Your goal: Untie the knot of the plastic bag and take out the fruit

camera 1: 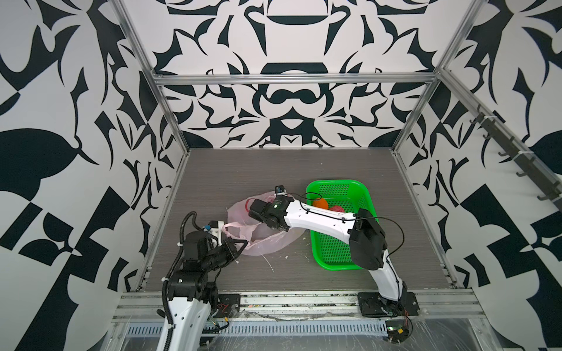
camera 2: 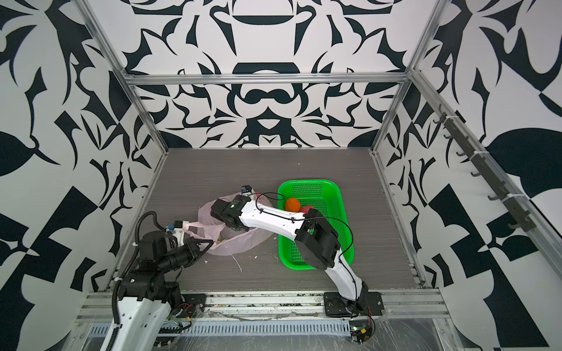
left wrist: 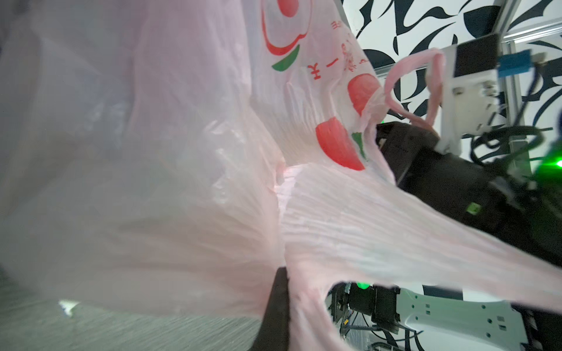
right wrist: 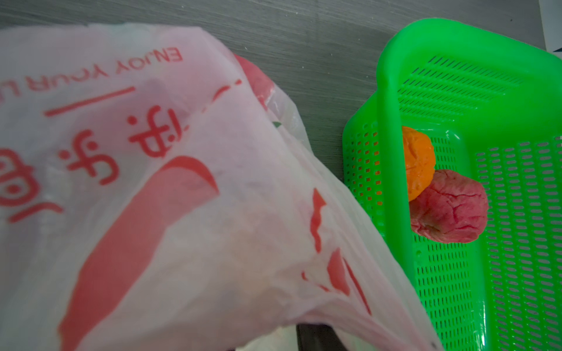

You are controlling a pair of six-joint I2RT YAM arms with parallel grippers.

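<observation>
The translucent pink plastic bag (camera 1: 281, 237) lies left of the green basket, with a pink loop and stretched strands at its left end. My left gripper (camera 1: 240, 245) is shut at that end; bag film (left wrist: 363, 216) crosses its wrist view, and whether any is pinched is unclear. My right gripper (camera 1: 254, 210) is over the bag, its tips mostly hidden under printed film (right wrist: 146, 204) in the right wrist view; what it grips is hard to see. An orange fruit (camera 2: 292, 204) and a red, crinkled fruit (right wrist: 447, 207) sit in the basket.
The green basket (camera 2: 316, 186) stands right of the bag, partly under my right arm. The table (camera 1: 234, 169) is clear at the back. A thin white scrap lies in front of the bag.
</observation>
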